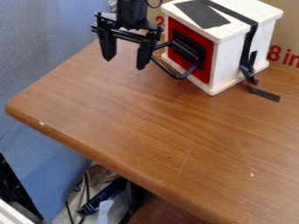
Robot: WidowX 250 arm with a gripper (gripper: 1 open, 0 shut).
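A black gripper (125,49) hangs over the back left of the wooden table, its two fingers spread apart and pointing down with empty space between them. Just right of it stands a white box (229,83) with a red front panel (184,36). A black bar handle (176,73) sticks out from that panel toward the gripper, close to its right finger; whether they touch I cannot tell. Black straps (251,44) run over the box and down its side.
The wooden table (163,157) is clear in front and to the left. A cardboard box (284,52) stands behind the white box. A blue-grey partition (35,61) lies along the left, with bags and cables on the floor below the table edge.
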